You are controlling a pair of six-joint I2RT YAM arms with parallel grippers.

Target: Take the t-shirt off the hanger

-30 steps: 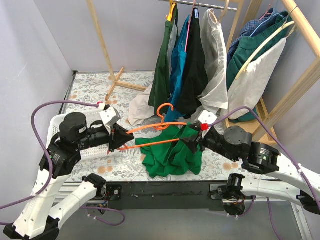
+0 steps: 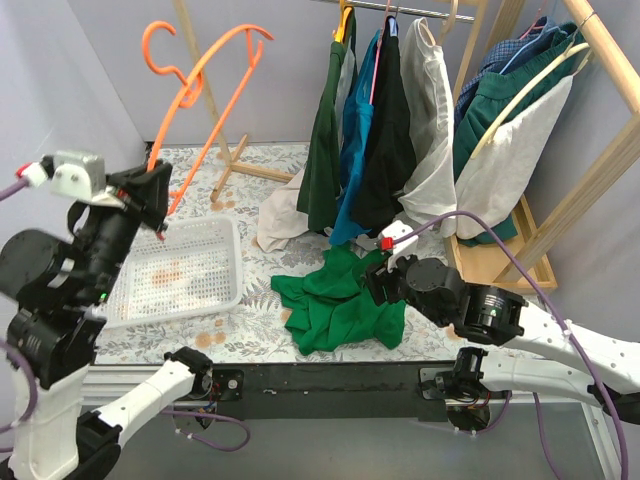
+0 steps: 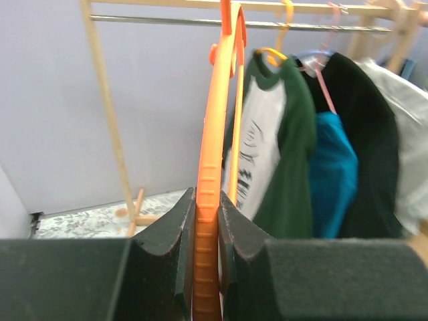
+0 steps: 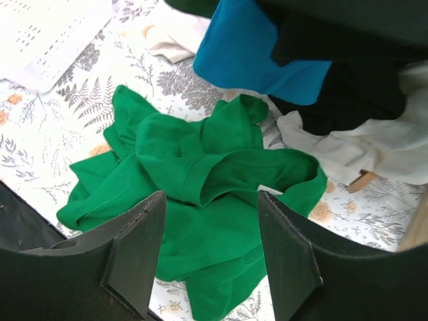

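Observation:
The orange hanger is bare and raised at the upper left of the top view. My left gripper is shut on one end of it; the left wrist view shows the hanger rising from between the fingers. A green t-shirt lies crumpled on the patterned table, apart from the hanger. Above its right side stands my right gripper, open. In the right wrist view the shirt spreads below and between the fingers, and neither finger grips it.
A white basket stands on the left side of the table, beneath the left arm. Several garments hang from a metal rail at the back, and more hang at the right above a wooden box. Bare table shows around the shirt.
The left gripper has swung the hanger up and left, away from the shirt, until it points toward the back. The shirt has stayed where it was, lying crumpled on the table; the right gripper shifted slightly.

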